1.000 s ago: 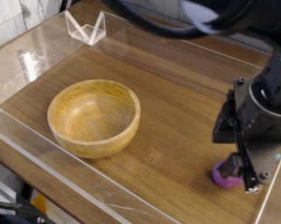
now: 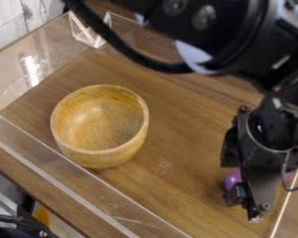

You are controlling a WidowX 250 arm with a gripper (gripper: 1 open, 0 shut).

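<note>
The black gripper (image 2: 248, 175) is low at the right of the camera view, its fingers down around a small purple object (image 2: 233, 182) that is mostly hidden behind them. Whether the fingers touch or hold it is not clear. A yellow wooden bowl (image 2: 99, 125) stands empty on the left part of the wooden table.
The table (image 2: 163, 177) is clear between the bowl and the gripper. Clear plastic panels (image 2: 45, 70) line the left edge, with a small clear bracket at the top left. The arm covers much of the upper right.
The gripper has moved down over the purple object, which is now more hidden. The upper arm has lowered into more of the view. The bowl has not moved.
</note>
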